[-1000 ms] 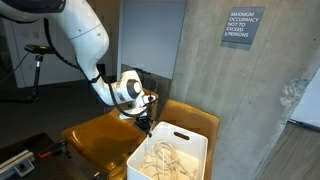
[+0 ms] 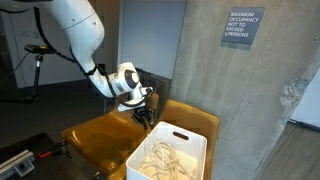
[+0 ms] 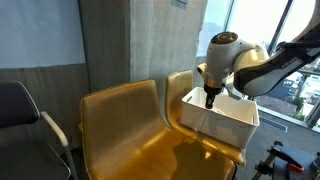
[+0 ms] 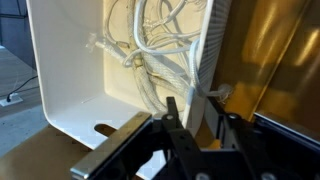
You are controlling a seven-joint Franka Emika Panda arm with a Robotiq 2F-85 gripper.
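A white box (image 2: 133, 170) with pale rope (image 2: 165, 160) coiled inside stands in front of the arm. In the wrist view, loops of the rope (image 4: 150, 75) lie on the box floor, and a pale strand (image 4: 215, 93) reaches over the near rim. My gripper (image 2: 147, 124) is beside the box's left rim. Seen from the wrist, the gripper has its fingers apart, with the strand close to the right fingertip (image 4: 213, 104). Whether they touch is unclear. From the other side, the gripper (image 3: 210, 99) appears near the rim, with the rope hidden by the box walls.
Tan chairs (image 3: 120, 115) stand in a row, the box on one of their seats (image 2: 95, 137). A dark chair (image 3: 25, 125) is farther off. The box wall has a handle slot (image 4: 105, 129). A grey wall (image 2: 245, 90) rises behind.
The arm's wrist and gripper have shifted slightly up and to the left in exterior view 1. The box and the rope inside look unmoved.
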